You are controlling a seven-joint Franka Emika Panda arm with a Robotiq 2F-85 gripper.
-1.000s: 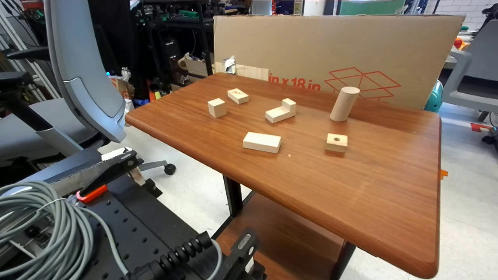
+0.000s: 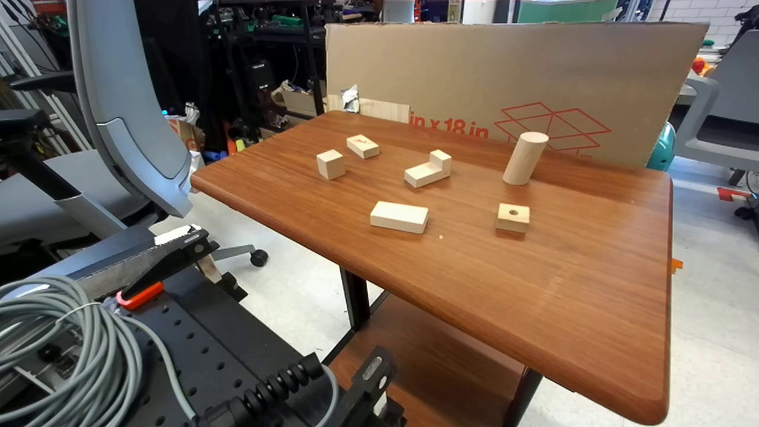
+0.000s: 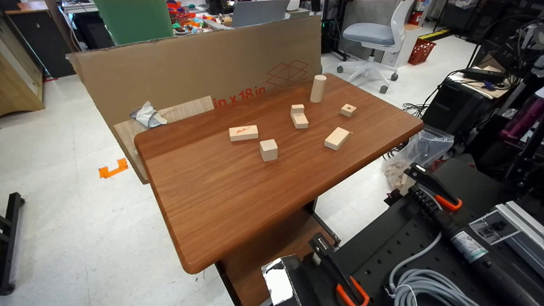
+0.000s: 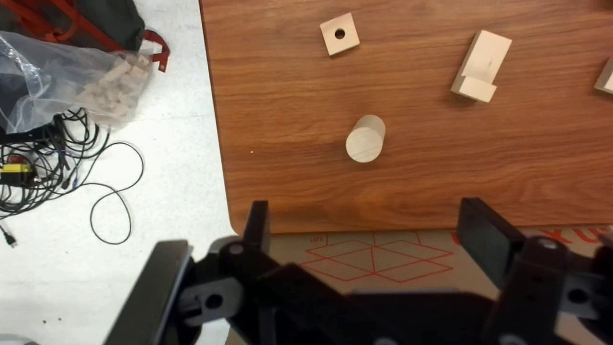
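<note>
Several pale wooden pieces stand apart on the brown table (image 2: pixel 569 284). An upright cylinder (image 2: pixel 525 159) is nearest the cardboard, with a holed block (image 2: pixel 513 217) in front of it. Around the middle are an L-shaped piece (image 2: pixel 429 171) and a flat rectangular block (image 2: pixel 399 216). Farther left sit a cube (image 2: pixel 331 164) and a rectangular block with a marking (image 3: pixel 243 133). Only the wrist view shows my gripper: its fingers are wide apart, nothing between them. In that view the cylinder (image 4: pixel 365 139) appears above the gap between the fingertips, clear of both.
A tall cardboard sheet (image 2: pixel 441 71) stands along the table's back edge. Bare tabletop (image 3: pixel 219 204) stretches across the left in exterior view 2. A black cart (image 3: pixel 372 265) with clamps and coiled cable stands beside the table.
</note>
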